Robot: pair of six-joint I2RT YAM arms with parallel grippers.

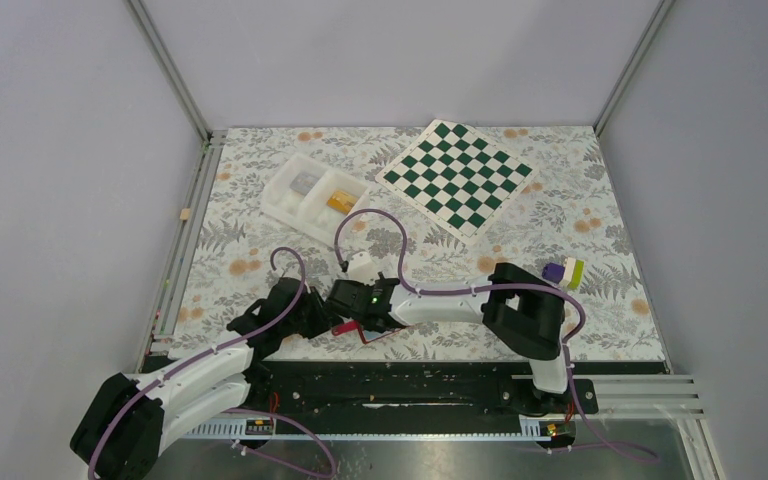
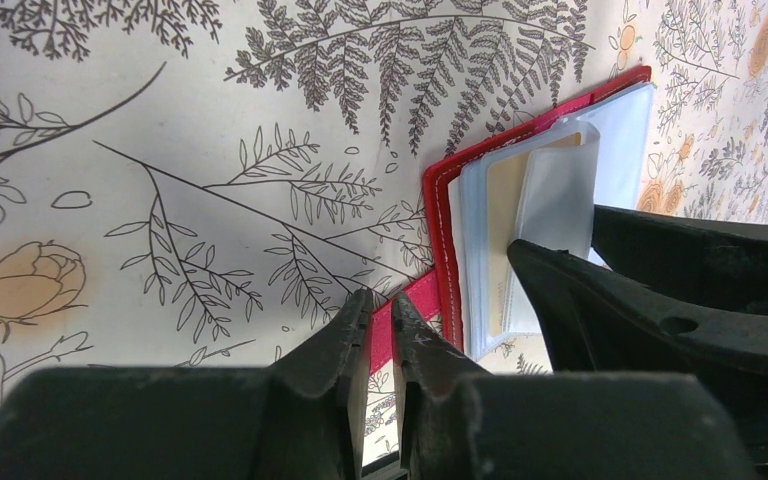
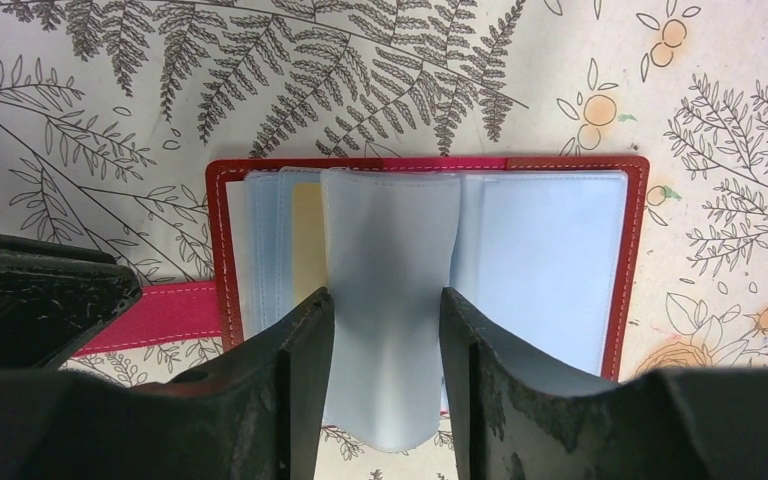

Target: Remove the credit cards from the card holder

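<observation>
The card holder (image 3: 632, 260) lies spread on the table, red-edged with clear bluish sleeves. A tan card (image 3: 308, 235) shows partly beneath a raised clear sleeve (image 3: 390, 260). My right gripper is part open over the holder, with that sleeve bent up between its separated fingers. Whether anything is pinched does not show. At the holder's left side, my left gripper stands narrowly open over the red strap (image 2: 422, 293), part of which shows in the gap between its fingertips. From above, the right arm covers most of the holder (image 1: 378, 337).
Behind the arms, a white divided tray (image 1: 280, 208) holds a grey item (image 1: 305, 183) and an orange one (image 1: 341, 201). A green checkered board (image 1: 458, 180) lies at the back, and small colored blocks (image 1: 563, 272) sit at right. Both grippers are close together.
</observation>
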